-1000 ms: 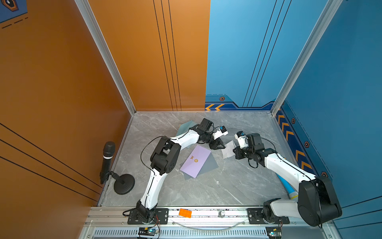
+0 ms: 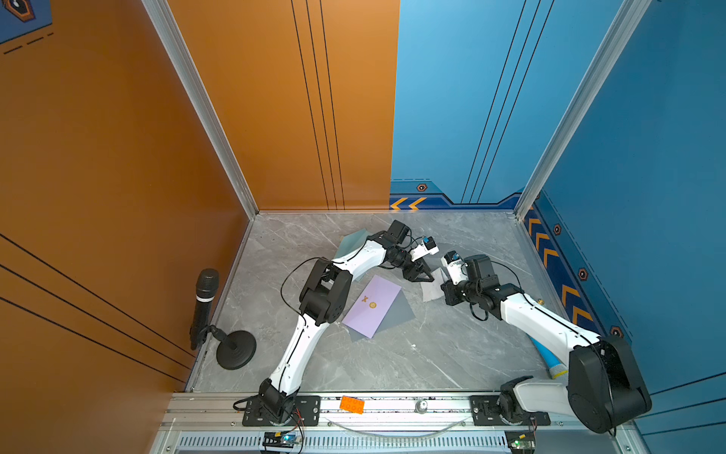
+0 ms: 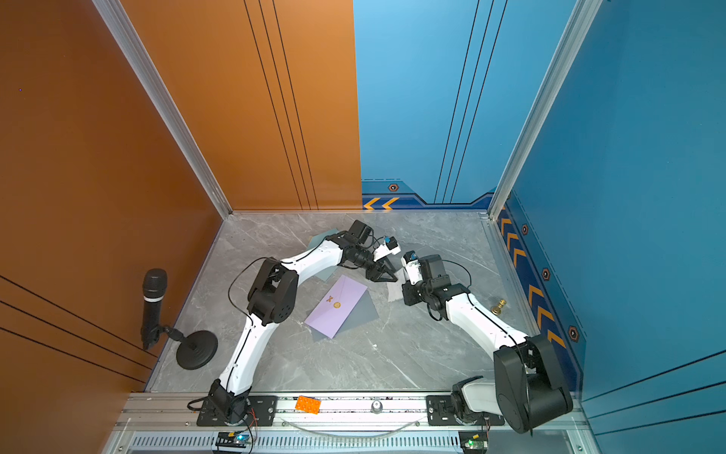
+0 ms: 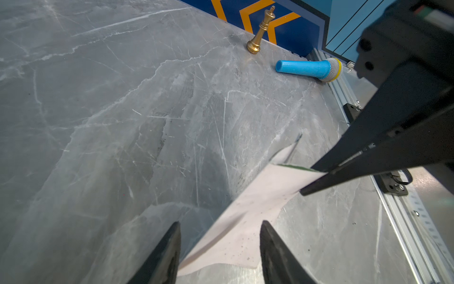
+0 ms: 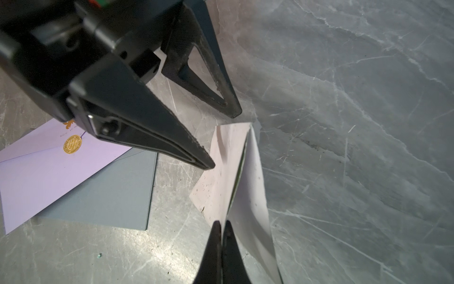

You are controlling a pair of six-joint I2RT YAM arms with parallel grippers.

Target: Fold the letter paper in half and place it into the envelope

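The folded white letter paper (image 5: 250, 198) stands partly raised between my grippers. In the right wrist view, my right gripper is shut on its lower part, and my left gripper is open over its upper end. In the left wrist view the paper (image 4: 246, 213) rises from between my left gripper's open fingers toward my right gripper. A lilac envelope with a gold seal (image 2: 371, 306) lies on a grey sheet (image 2: 401, 317), left of the paper.
A teal sheet (image 2: 349, 242) lies behind the left arm. A gold chess king (image 4: 254, 45) and a blue toy microphone (image 4: 302, 68) sit by the right wall. A black microphone on a stand (image 2: 235, 349) is at the far left.
My left gripper has moved slightly to the right and up in the top left view.
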